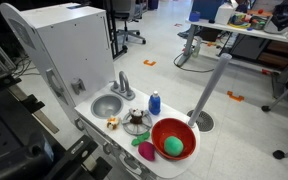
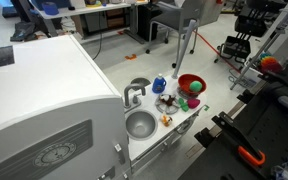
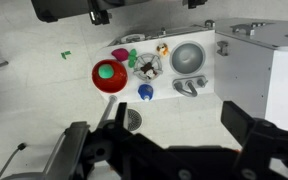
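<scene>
My gripper looms dark along the bottom of the wrist view, its fingers wide apart with nothing visible between them. It hangs above the white toy sink counter [image 3: 174, 92] and touches none of the items there. A red bowl [image 1: 189, 130] at the counter's end holds a green ball [image 1: 173, 146]. Next to the bowl stands a blue bottle [image 1: 154, 104]. A dish rack [image 1: 136, 123] bears a dark item. By the rack are a pink item [image 1: 146, 150], a green item [image 1: 137, 141] and a small orange-yellow piece [image 1: 113, 122]. The basin [image 1: 107, 106] looks empty.
A tall white cabinet [image 1: 79, 50] borders the sink side. The silver faucet [image 1: 124, 86] rises behind the basin. A pale post [image 1: 211, 88] stands beyond the bowl, near a floor drain [image 1: 204, 121]. Open floor [image 1: 164, 60] lies behind the counter.
</scene>
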